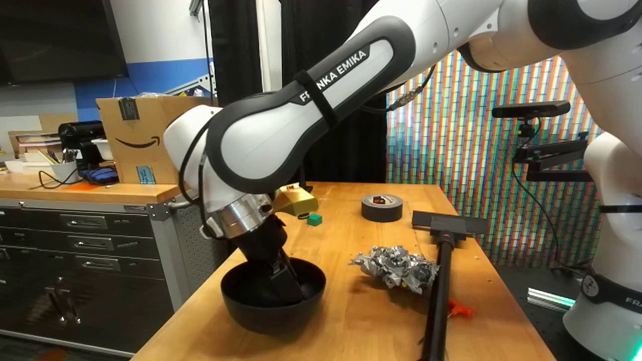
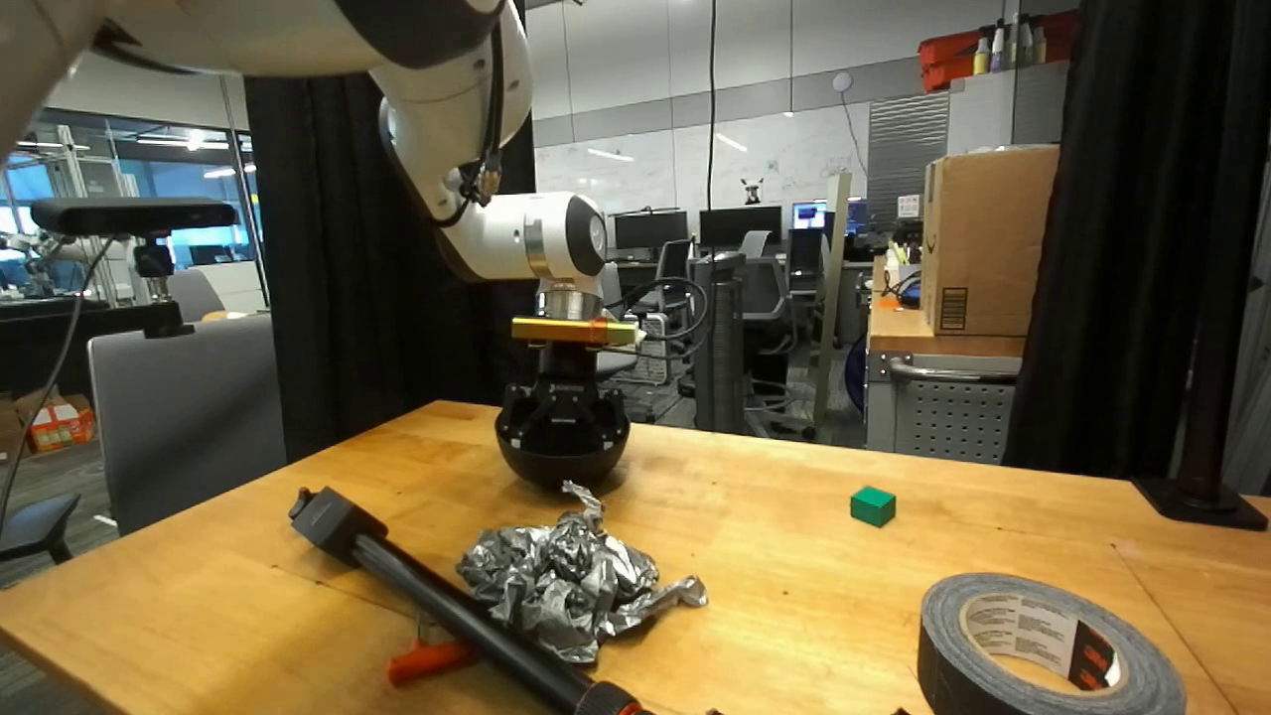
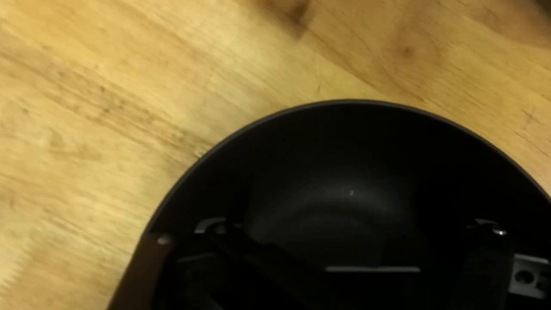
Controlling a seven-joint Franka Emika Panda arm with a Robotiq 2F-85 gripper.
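Note:
A black bowl (image 1: pixel 271 322) rests upright on the wooden table, toward the near left in exterior view 1. My gripper (image 1: pixel 290 292) reaches down into it, its fingertips inside the rim. From exterior view 2, the same bowl (image 2: pixel 560 467) stands at the far side, with the gripper (image 2: pixel 563 417) over and partly within it. In the wrist view the bowl (image 3: pixel 341 155) fills the lower right, and the dark fingers (image 3: pixel 485 258) stand wide apart there. I see nothing held between them. Whether a finger touches the bowl's wall is too dark to tell.
Crumpled foil (image 2: pixel 566 584) lies beside a black pole (image 2: pixel 465 614), with an orange-handled tool (image 2: pixel 429 659) near it. A green block (image 2: pixel 873 505) and a tape roll (image 2: pixel 1049 649) sit farther off. Bare wood surrounds the bowl.

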